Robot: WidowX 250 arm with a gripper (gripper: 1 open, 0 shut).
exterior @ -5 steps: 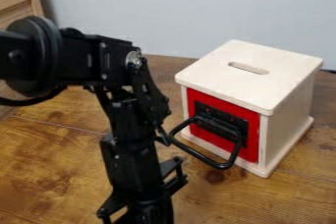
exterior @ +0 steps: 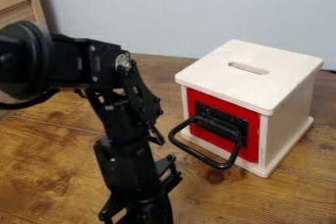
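A pale wooden box (exterior: 282, 100) with a slot on its lid sits at the right of the table. Its red front panel (exterior: 205, 102) carries a black latch with a looped handle (exterior: 210, 161) sticking out toward the front. The black arm (exterior: 125, 120) hangs down just left of the box. Its gripper (exterior: 144, 194) is low at the bottom edge, left of and in front of the handle; its fingertips are cut off or too dark to make out, and nothing held is visible.
The wooden table (exterior: 46, 179) is bare around the box. A grey-white wall (exterior: 144, 12) runs behind, and a wooden panel (exterior: 16, 2) stands at the back left.
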